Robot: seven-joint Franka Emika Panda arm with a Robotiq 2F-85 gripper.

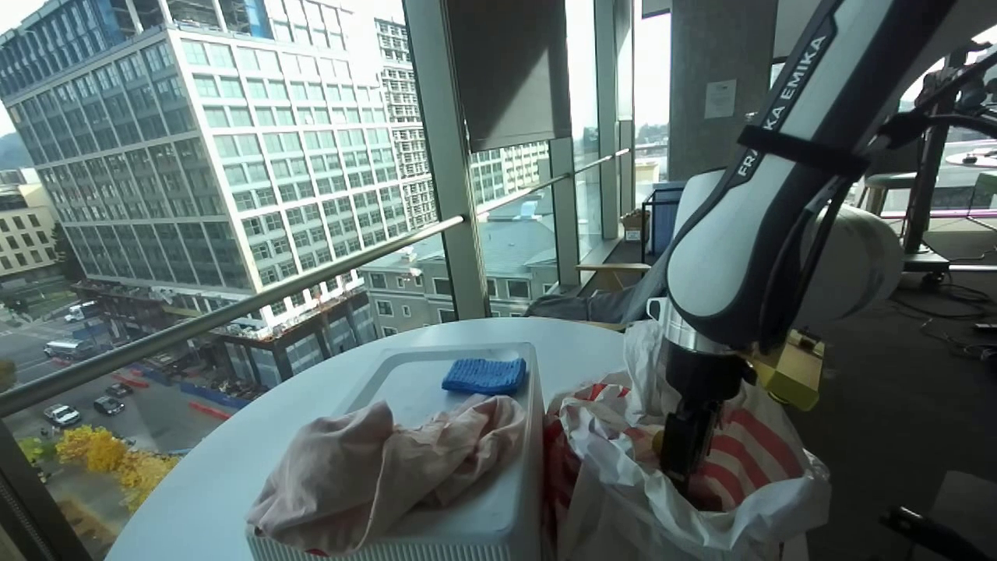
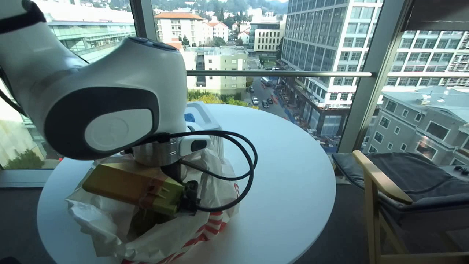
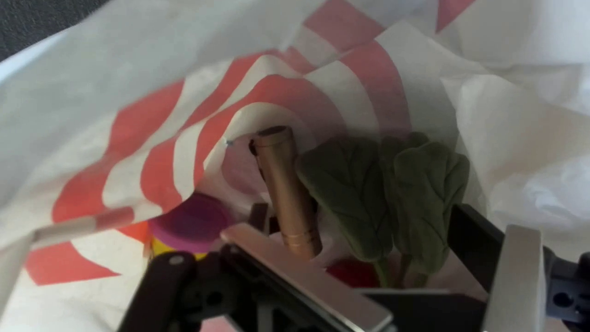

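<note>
My gripper (image 1: 687, 467) points down inside a white plastic bag (image 1: 598, 486) with red stripes. In the wrist view the gripper is open, its two fingers (image 3: 517, 282) well apart. Green cloth-like leaves (image 3: 354, 193) lie below and between them. A copper-brown cylinder (image 3: 285, 188) leans beside the leaves, close to the left finger. A purple round lid (image 3: 191, 221), with yellow beneath it, rests further left. Something dark red (image 3: 354, 271) shows partly under the leaves. The fingers hide the lower part of the bag's contents.
Left of the bag, a white bin (image 1: 519, 467) carries a pinkish cloth (image 1: 392, 467) and a blue sponge (image 1: 484, 375). The round white table (image 2: 281, 176) has a wide bare area. A wooden-armed chair (image 2: 387, 180) stands beyond its edge.
</note>
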